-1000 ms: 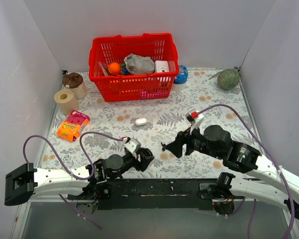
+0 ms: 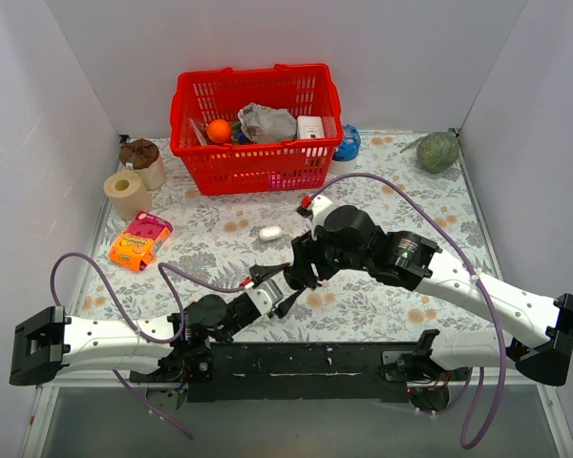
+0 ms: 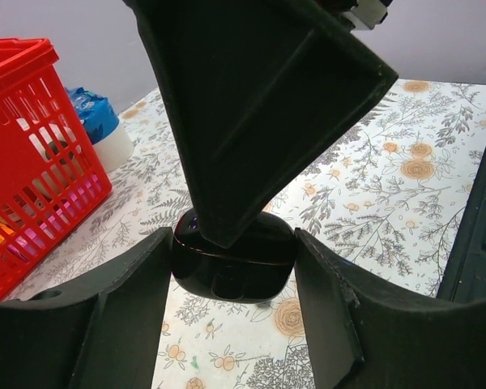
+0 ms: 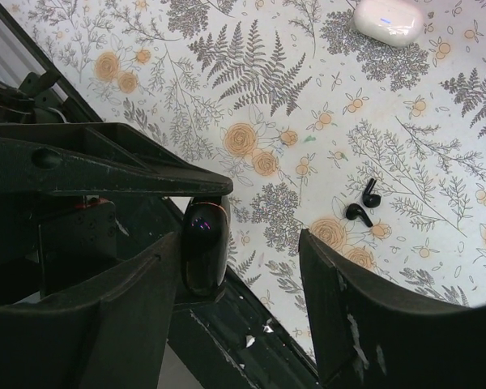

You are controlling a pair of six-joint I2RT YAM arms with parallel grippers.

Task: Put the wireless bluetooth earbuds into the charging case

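A glossy black charging case (image 3: 236, 279) is pinched in my left gripper, clear of the table. Its edge also shows in the right wrist view, where the black case (image 4: 204, 247) lies close to the inner side of one right finger. My right gripper stands open, with a gap between the case and its other finger. One dark right finger (image 3: 251, 105) crosses in front of the case in the left wrist view. On the patterned cloth, two black earbuds (image 4: 364, 204) rest close together; in the top view my right arm hides them.
A white rounded case (image 2: 270, 233) lies on the cloth behind the grippers. The red basket (image 2: 258, 176) stands at the back, an orange snack bag (image 2: 140, 240) on the left and a green melon (image 2: 438, 151) at back right. Right of the basket stands a white roll with a blue top.
My right gripper has moved left, from a clear distance away, to meet the left gripper. The left gripper has shifted slightly right and turned with the case.
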